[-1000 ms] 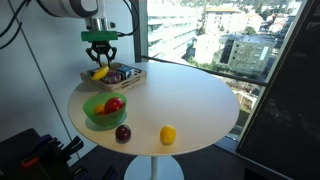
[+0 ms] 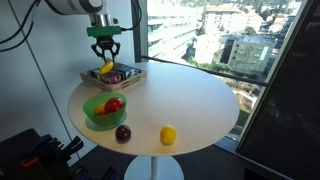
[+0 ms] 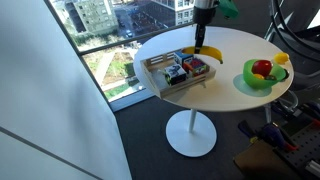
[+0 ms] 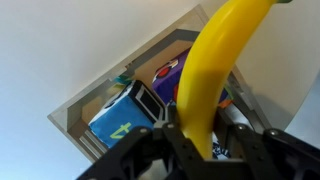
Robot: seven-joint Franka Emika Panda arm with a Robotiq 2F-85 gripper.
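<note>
A yellow banana (image 4: 207, 68) is pinched in my gripper (image 2: 106, 57), whose fingers are shut on it. In exterior view 2 the banana (image 3: 207, 52) hangs over the far side of a wooden tray (image 3: 156, 82), with the gripper (image 3: 200, 44) pointing down above it. Inside the tray, the wrist view shows a blue box (image 4: 122, 118) and a purple-and-red item (image 4: 170, 78), partly covered by the banana and fingers. The gripper's dark fingers fill the lower middle of the wrist view.
A green bowl (image 2: 92, 112) with red fruit (image 2: 114, 104) and other fruit stands in front of the tray. A dark round fruit (image 2: 123, 133) and a yellow fruit (image 2: 168, 134) lie near the table's front edge. The right side of the white table (image 2: 205, 95) is clear.
The gripper has shifted slightly right and upward in exterior view 1, still carrying the banana, which now hangs more steeply. The tray, bowl and loose fruit have stayed put.
</note>
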